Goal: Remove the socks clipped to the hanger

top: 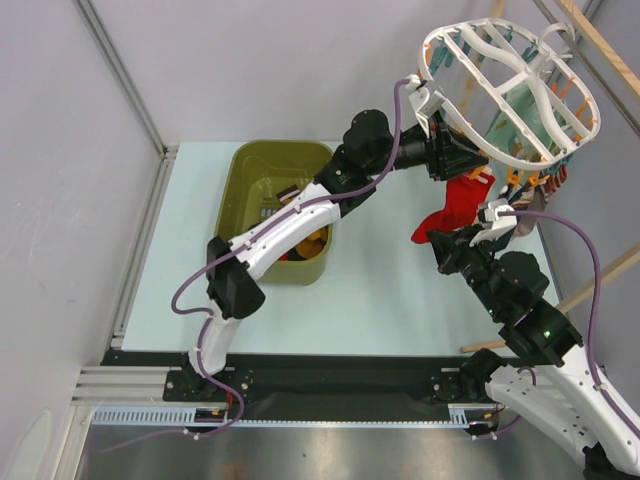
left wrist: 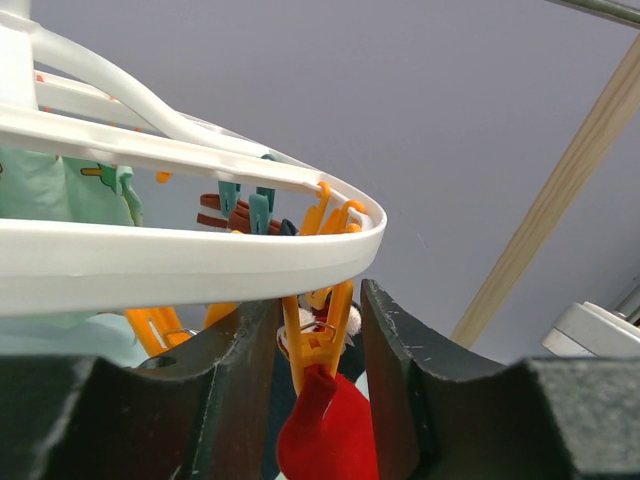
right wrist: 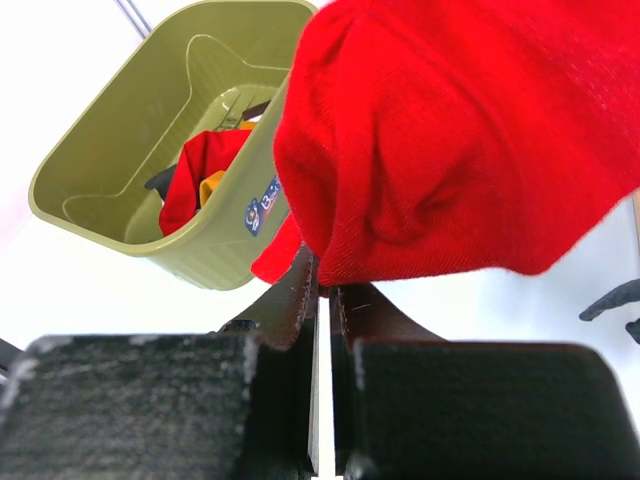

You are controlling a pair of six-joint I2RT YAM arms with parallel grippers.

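A white oval hanger [top: 508, 90] hangs at the upper right, with clips around its rim. From an orange clip [left wrist: 318, 345] at its near edge hangs a red sock [top: 462, 205]. My left gripper is part open, its fingers [left wrist: 395, 370] on either side of that clip, just under the rim. Lower down, my right gripper [top: 440, 250] is shut on the sock's lower end. The right wrist view has the red sock [right wrist: 430, 150] reaching from the fingertips up past the top edge.
An olive bin [top: 232, 200] with red, dark and orange cloth inside stands on the white table [top: 380, 300], left of the hanger. Other socks, such as a green one [left wrist: 60, 190], hang nearby. A wooden pole [left wrist: 555, 190] stands behind. Mid-table is clear.
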